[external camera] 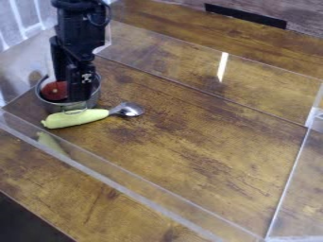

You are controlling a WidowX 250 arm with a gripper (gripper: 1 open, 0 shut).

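Observation:
My black gripper (76, 77) is over the metal bowl (53, 106) at the left of the camera view, its fingers open. A red round object (55, 90) sits in the bowl, partly behind the gripper. In front of the bowl lies a pale yellow-green elongated object (74, 117), like a corn cob or banana. A metal spoon (127, 110) lies just right of it, its bowl end visible.
Clear plastic walls (151, 198) border the wooden work surface (209, 132). The middle and right of that surface are free. A dark slot (245, 17) shows at the back.

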